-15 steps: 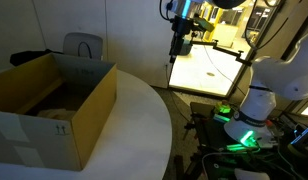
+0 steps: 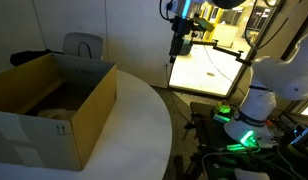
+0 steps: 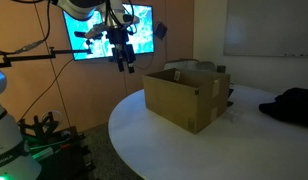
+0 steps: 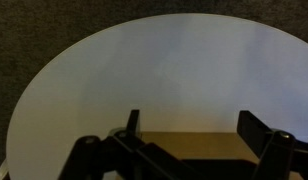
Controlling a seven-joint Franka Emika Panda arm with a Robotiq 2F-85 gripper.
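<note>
My gripper stands open in the wrist view, with two dark fingers set wide apart and nothing between them. Below and between them shows a brown strip of the cardboard box; the white table lies farther up. In exterior view 1 the open-topped cardboard box [image 2: 86, 118] sits on the left of the table, some brown material [image 2: 60, 103] inside it. The gripper hangs in the air, higher than the box and off to its right. Exterior view 2 shows the same box [image 3: 197, 105] to the right of the raised gripper [image 3: 127, 66].
The white round-edged table [image 2: 134, 135] is bare to the right of the box. A black cloth-like heap [image 3: 290, 105] rests on its far part in exterior view 2. A grey chair back [image 2: 83, 45] stands behind the table, and a lit screen [image 3: 114, 35] hangs behind the arm.
</note>
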